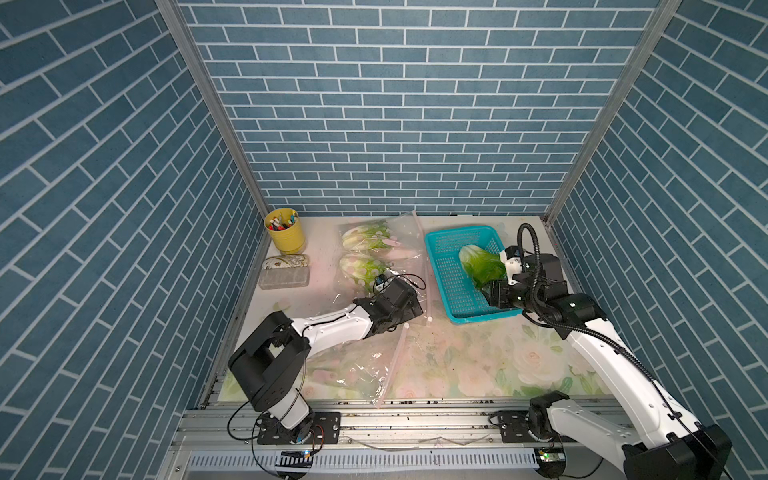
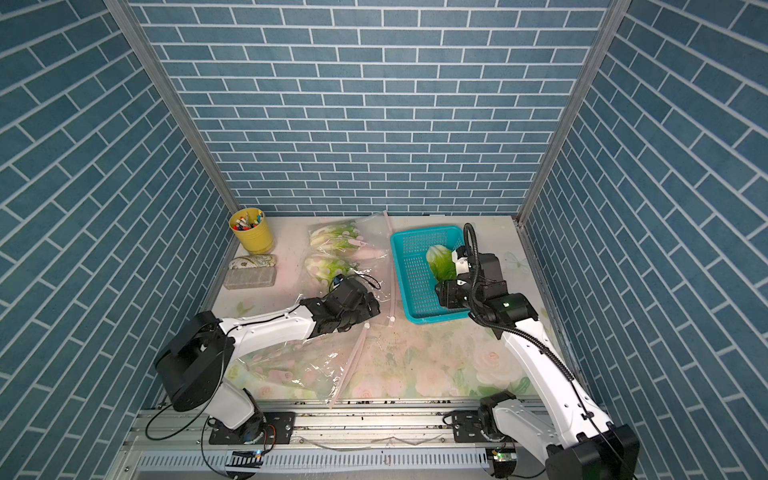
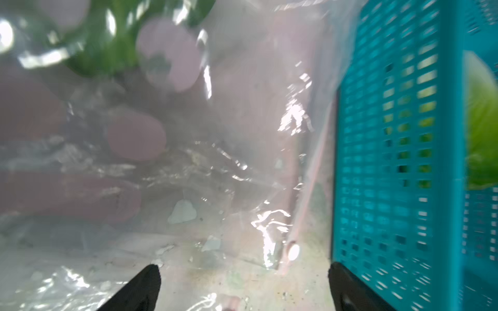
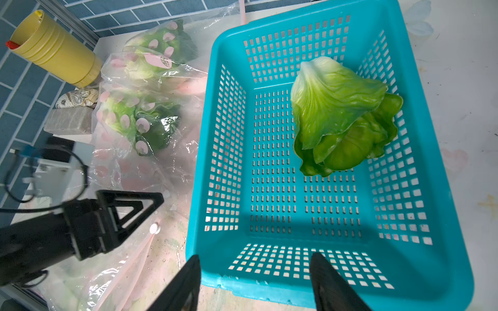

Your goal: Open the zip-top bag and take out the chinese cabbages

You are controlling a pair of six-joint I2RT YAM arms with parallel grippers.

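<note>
One green-and-white Chinese cabbage lies loose in the turquoise basket. Two others stay inside clear zip bags on the table: a far cabbage and a nearer cabbage. The nearer bag spreads beneath my left gripper, which is open with nothing between its fingers. A front bag lies flat with no cabbage visible in it, partly hidden by the left arm. My right gripper hovers over the basket's front rim, fingers apart and empty.
The turquoise basket stands right of the bags, its wall close to the left gripper. A yellow pen cup and a grey case sit at the back left. Front right table is clear.
</note>
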